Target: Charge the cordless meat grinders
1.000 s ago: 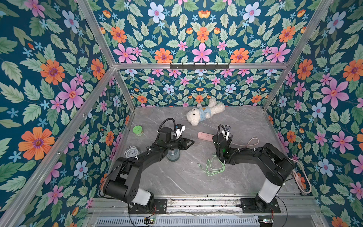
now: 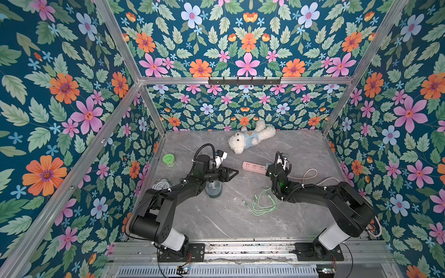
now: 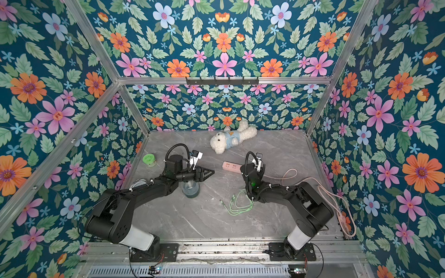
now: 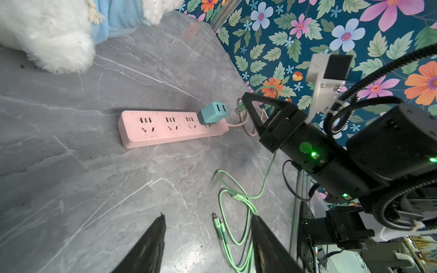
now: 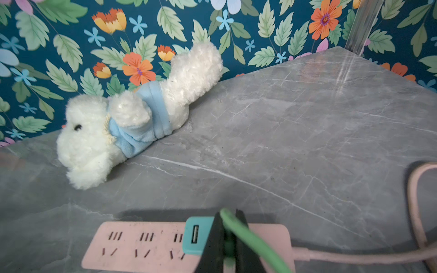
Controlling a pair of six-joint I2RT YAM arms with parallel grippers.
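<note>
A teal charger block (image 4: 212, 113) with two USB ports sits at the right end of the pink power strip (image 4: 157, 134). My right gripper is shut on one end of the green cable (image 5: 257, 245), in front of the block in the right wrist view; the left wrist view shows that plug (image 4: 240, 107) apart from the block, to its right. The cable's remaining coil (image 2: 262, 204) lies on the table. A round grey container with a clear top (image 2: 213, 189), perhaps a grinder, stands partly under my left arm. My left gripper is open and empty.
A white plush dog in blue (image 2: 251, 138) lies at the back. On the left are a green round item (image 2: 168, 159) and a round dial (image 2: 161, 185). The strip's pink cord (image 5: 364, 258) runs off to the right. Bare table lies in front.
My right gripper has shifted a little to the right over the power strip, and its arm has swung rightward. The left arm has barely moved.
</note>
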